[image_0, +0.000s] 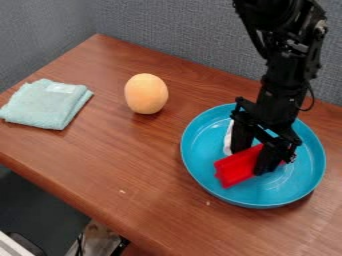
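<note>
My black gripper (263, 145) reaches down from the top right into a round blue plate (287, 185), shut on a red block (238, 169). The block is low in the plate, partly hidden by the fingers. A white object (229, 140) is just behind it, mostly covered by the gripper.
A tan egg-shaped object (146, 93) stands on the wooden table (107, 180) to the left of the plate. A folded pale teal cloth (46, 103) lies at the far left. The middle of the table is clear. A grey partition runs along the back.
</note>
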